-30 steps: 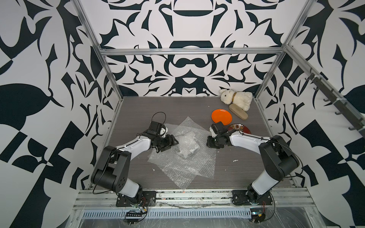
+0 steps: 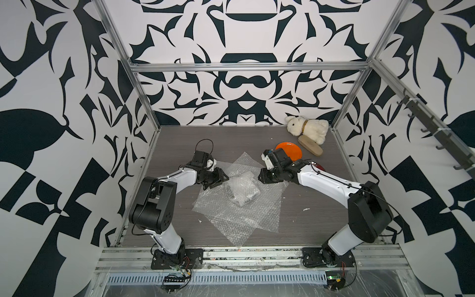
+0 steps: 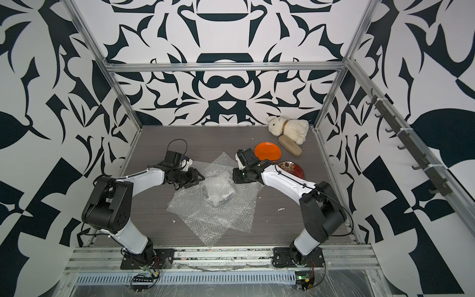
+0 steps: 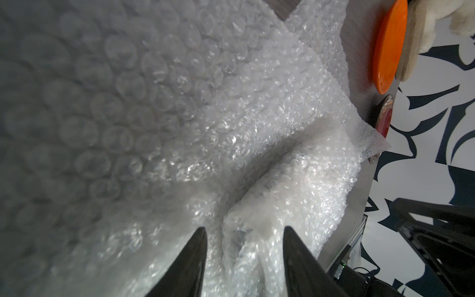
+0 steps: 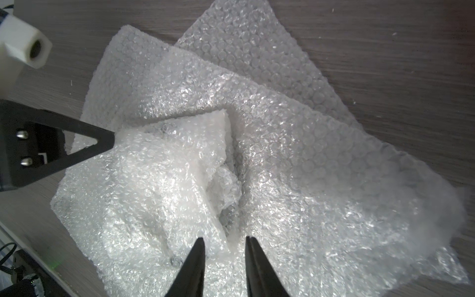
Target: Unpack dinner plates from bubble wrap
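A bubble-wrapped bundle point(image 2: 243, 190) rests on spread sheets of clear bubble wrap point(image 2: 262, 212) at the middle of the table; whatever is inside it does not show. My left gripper is part open above the left side of the bundle, whose folded flap shows beyond its fingertips. On the right side, my right gripper is also part open, over the wrap near the bundle's loose edge, with no wrap seen gripped. An orange plate point(image 3: 267, 151) lies bare at the back right. In front of it lies a red patterned plate point(image 3: 291, 169), partly behind the right arm.
A white plush animal point(image 3: 292, 129) and a tan oval block point(image 3: 290, 145) sit in the back right corner. Table space is clear at the back left and the front right. Small white scraps lie near the wrap's right side.
Over the last second my right gripper has moved left and back toward the bundle. My left gripper has shifted slightly back. The bundle and sheets look unchanged.
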